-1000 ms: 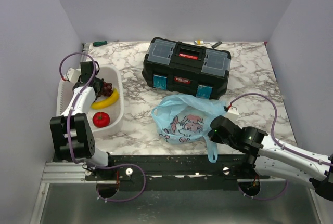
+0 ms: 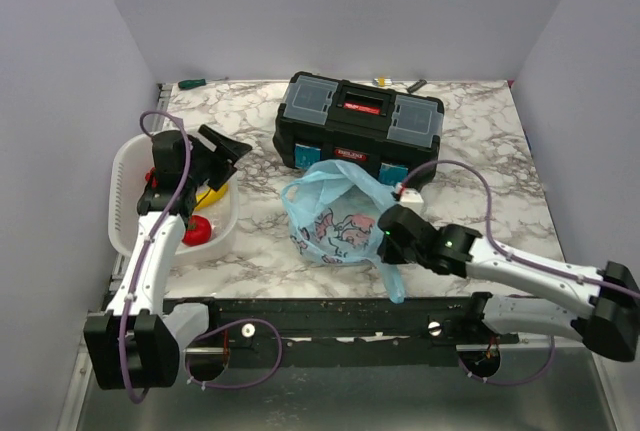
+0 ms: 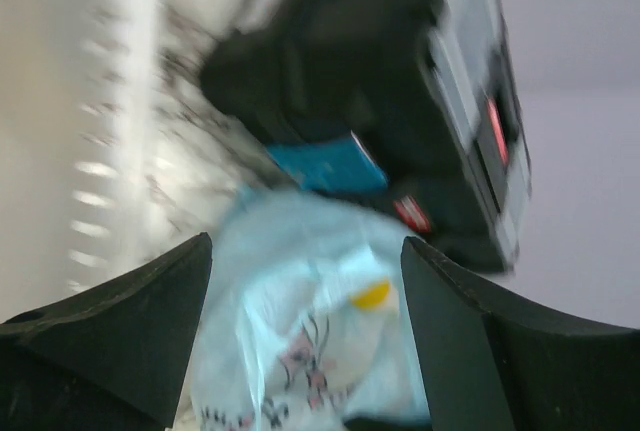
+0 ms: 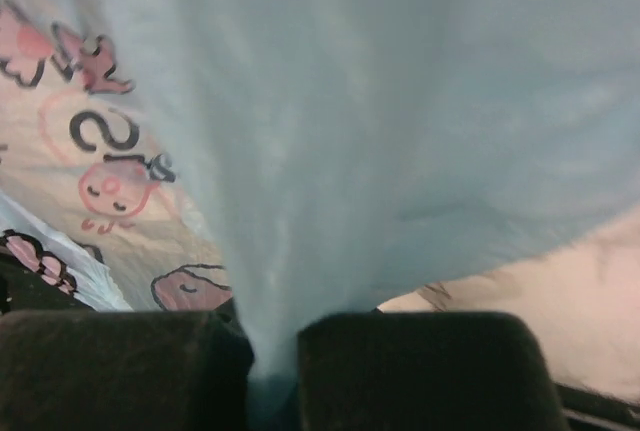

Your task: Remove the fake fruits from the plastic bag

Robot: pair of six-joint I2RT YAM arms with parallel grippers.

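The pale blue plastic bag (image 2: 340, 216) lies with its mouth gaping in front of the toolbox. My right gripper (image 2: 388, 251) is shut on the bag's edge; in the right wrist view the blue film (image 4: 280, 281) runs down between the dark fingers. Something yellow (image 3: 372, 294) shows inside the bag in the left wrist view. My left gripper (image 2: 240, 151), open and empty, hangs over the right rim of the white bin (image 2: 122, 196). In the bin are a red tomato (image 2: 196, 231) and a yellow banana (image 2: 212, 194), partly covered by the left arm.
A black toolbox (image 2: 360, 121) with grey lids stands right behind the bag. A green-handled tool (image 2: 192, 83) lies at the back left. Bare marble tabletop (image 2: 255, 241) separates bin and bag.
My left gripper has swung right from over the back middle of the bin and opened its fingers toward the bag. The right gripper has shifted slightly left, pulling the bag's edge with it.
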